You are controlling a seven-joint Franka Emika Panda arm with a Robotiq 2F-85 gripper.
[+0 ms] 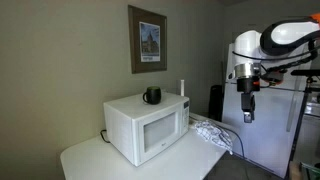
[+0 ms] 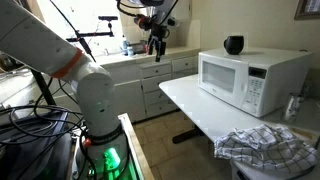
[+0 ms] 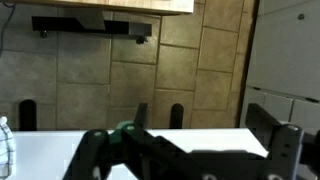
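Observation:
My gripper (image 1: pixel 248 114) hangs in the air at the right of exterior view 1, off the table's end and well apart from everything on it. In exterior view 2, the gripper (image 2: pixel 156 47) is high up at the far end of the table, fingers pointing down. The wrist view looks down on floor tiles and a white table edge (image 3: pixel 75 150). There the dark fingers (image 3: pixel 140 117) stand apart, and nothing shows between them. A white microwave (image 2: pixel 225 82) with its door closed carries a black mug (image 2: pixel 234 45) on top.
A checkered cloth (image 2: pixel 265 143) lies crumpled on the white table (image 2: pixel 190 97), near a clear bottle (image 2: pixel 291 108). Drawer cabinets (image 2: pixel 155 85) stand beyond the table. The tabletop in front of the microwave is bare.

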